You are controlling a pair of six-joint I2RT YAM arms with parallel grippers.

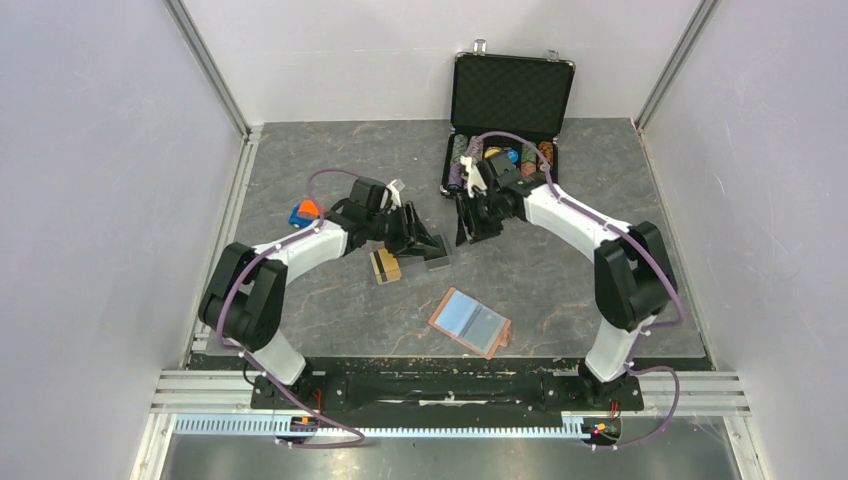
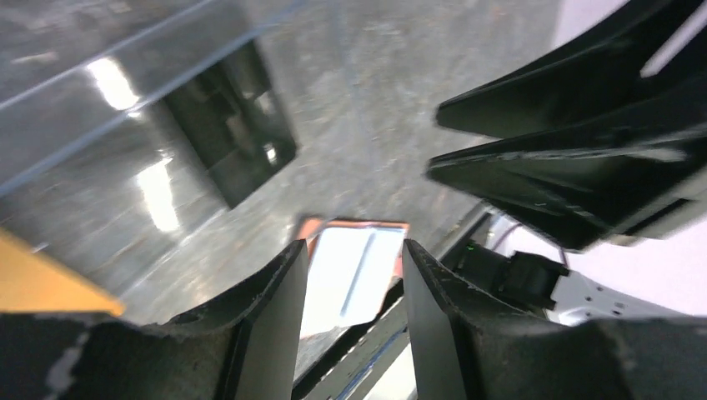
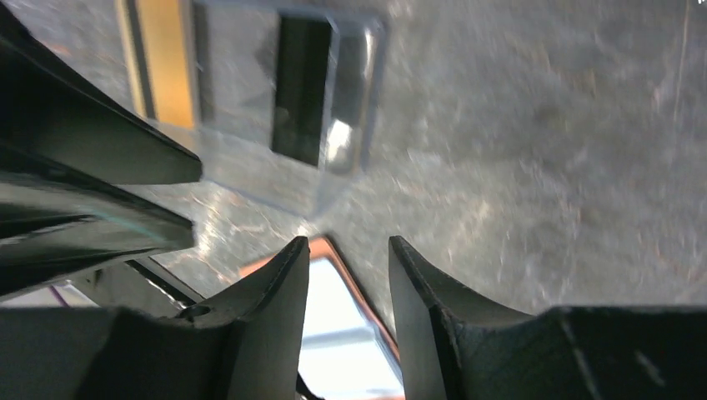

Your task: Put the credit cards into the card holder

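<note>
The card holder (image 1: 470, 323), an open orange-brown fold with pale clear pockets, lies flat near the table's front. Behind it a clear tray (image 3: 250, 185) contains a gold card (image 1: 385, 266) with a dark stripe and a black card (image 3: 302, 87). My left gripper is open over the tray area, with nothing between its fingers. To its right, my right gripper also has its fingers apart and empty. The right gripper's dark fingers (image 2: 508, 154) show close by in the left wrist view. My left arm hides part of the tray in the top view.
At the back stands an open black case (image 1: 513, 95) with poker chips, partly covered by my right arm. A blue and orange toy car (image 1: 305, 212) sits at the left, partly hidden by my left arm. Free table lies at the right.
</note>
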